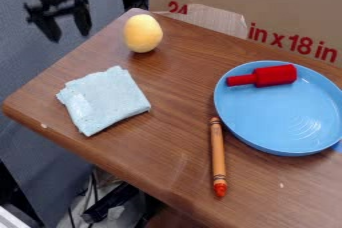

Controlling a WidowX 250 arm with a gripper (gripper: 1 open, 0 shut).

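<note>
My black gripper (59, 24) hangs at the upper left, beyond the table's edge and left of a pale yellow round object (143, 33); it is blurred, its fingers apart with nothing visible between them. A folded light blue cloth (103, 99) lies on the wooden table. An orange crayon (218, 157) lies to its right, beside a blue plate (281, 122), on which a red cylinder with a handle (271, 76) rests.
A cardboard box (254, 2) stands along the back of the table (160, 172). The table's middle, between cloth, yellow object and plate, is clear. Cables and dark equipment lie below the left edge.
</note>
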